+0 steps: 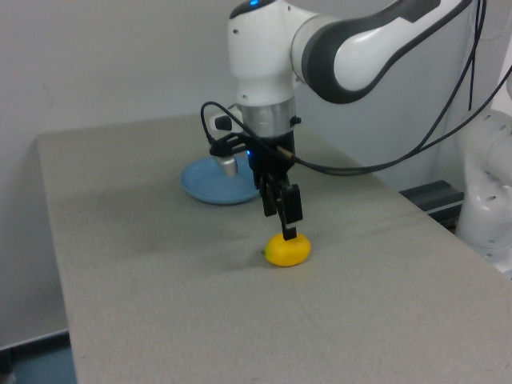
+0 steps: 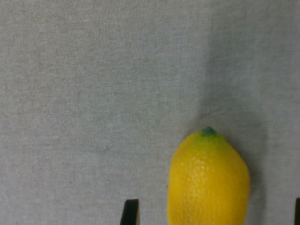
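Observation:
A yellow lemon (image 1: 287,250) lies on the grey table (image 1: 160,296). My gripper (image 1: 280,224) hangs just above it, fingers pointing down. In the wrist view the lemon (image 2: 208,183) sits between the two dark fingertips at the bottom edge, which stand apart, so the gripper is open and not closed on it. A blue plate (image 1: 210,186) lies behind, partly hidden by the arm.
A wall stands behind the table. The white arm base (image 1: 488,192) is at the right, beyond the table edge, with dark cables looping above. The table's front and left are clear.

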